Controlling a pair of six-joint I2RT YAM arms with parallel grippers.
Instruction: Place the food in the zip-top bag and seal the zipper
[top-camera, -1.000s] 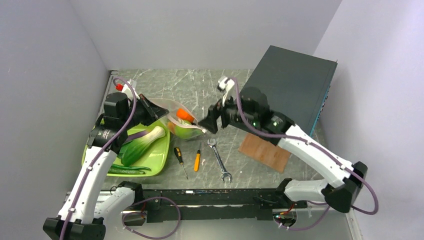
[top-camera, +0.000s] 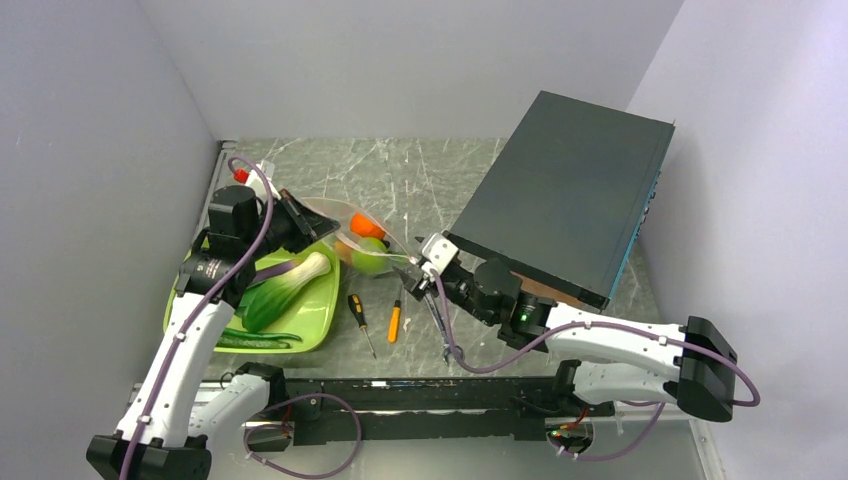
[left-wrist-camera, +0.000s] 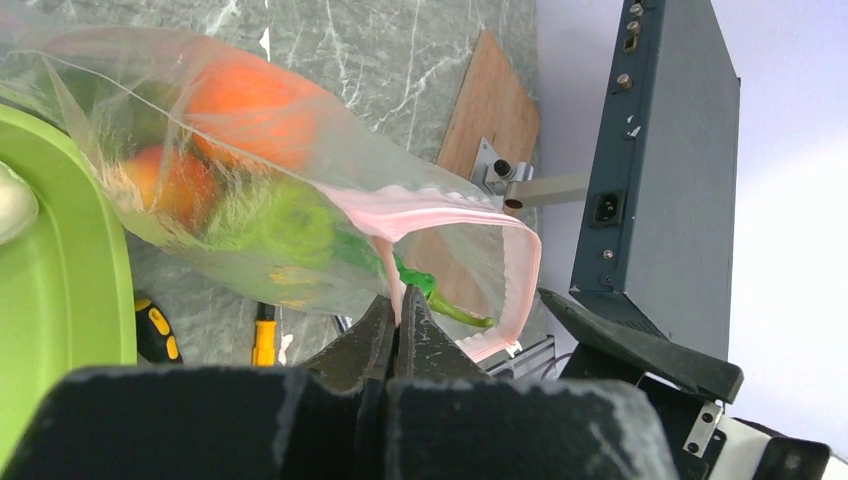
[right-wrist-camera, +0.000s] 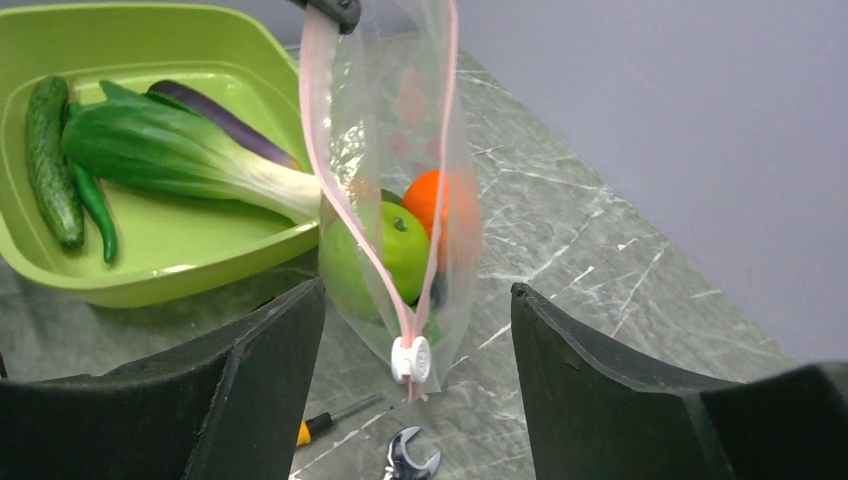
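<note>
The clear zip top bag hangs with its mouth open, edged by a pink zip. My left gripper is shut on one edge of that mouth. Inside are an orange item, a green apple-like fruit, a red-yellow fruit and a green pepper. A white zip slider sits at the mouth's lower corner. My right gripper faces this corner, its fingers apart on either side, nothing gripped between them.
A green basin with leafy greens, an eggplant and cucumber stands at left. Screwdrivers and a wrench lie in front of the bag. A large dark box fills the right rear, with a wooden board near it.
My right arm has swung down and toward the front, now over the wrench and wooden board, its gripper by the bag's corner. The left arm has stayed almost still.
</note>
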